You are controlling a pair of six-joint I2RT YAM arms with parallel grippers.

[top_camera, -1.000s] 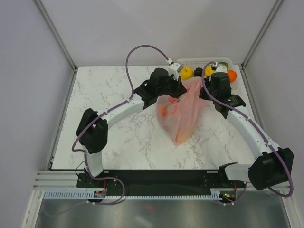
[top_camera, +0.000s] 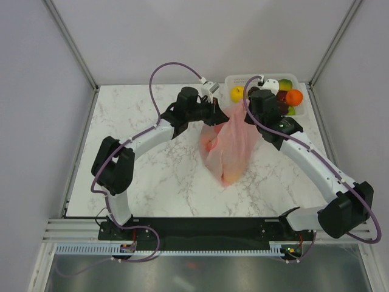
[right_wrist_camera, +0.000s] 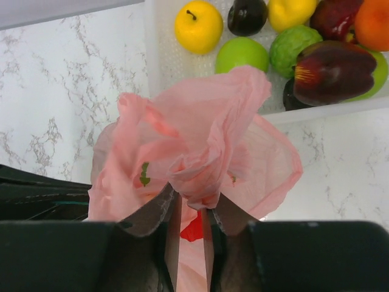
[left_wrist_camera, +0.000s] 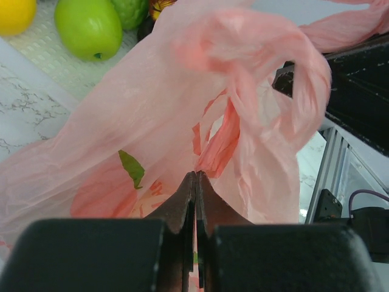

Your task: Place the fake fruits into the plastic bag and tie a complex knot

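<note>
The pink plastic bag (top_camera: 228,155) stands mid-right of the table, with red and green items showing through it in the left wrist view. My left gripper is shut at the bag's folds; whether it pinches film is unclear. My right gripper is at the bunched, twisted neck of the bag (right_wrist_camera: 219,134), film at its fingertips; how far its fingers are apart is hard to tell. The left gripper's dark body shows beside the bag in the right wrist view.
A white tray (top_camera: 231,80) of fake fruits stands behind the bag, holding a yellow fruit (right_wrist_camera: 197,27), green apples (left_wrist_camera: 88,27), an orange (top_camera: 293,97) and several others. The table's left half is clear.
Both arms have moved left from a second ago, the bag's top with them.
</note>
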